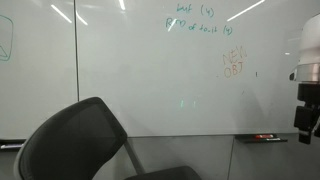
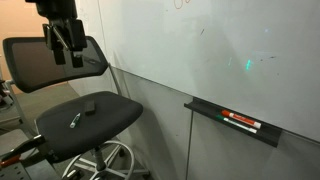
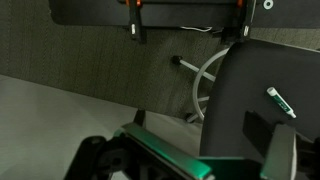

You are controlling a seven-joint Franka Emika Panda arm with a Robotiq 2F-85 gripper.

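A marker point(image 2: 74, 121) with a pale barrel lies on the black seat point(image 2: 110, 120) of an office chair. The wrist view also shows this marker point(image 3: 281, 102) on the seat, at the right. Above the chair hangs my gripper point(image 2: 68, 61), open, with a gap between its fingers and nothing held. A small dark block point(image 2: 90, 107) rests on the seat beside the marker. At the right edge of exterior view 1, part of the gripper point(image 1: 304, 120) shows in front of the whiteboard.
A whiteboard point(image 1: 150, 100) with writing covers the wall. Its tray point(image 2: 271, 138) carries an orange marker point(image 2: 240, 118) and a green one point(image 2: 239, 125). The chair's backrest point(image 1: 75, 140) stands upright near the wall. Dark floor point(image 3: 60, 110) lies open to the left in the wrist view.
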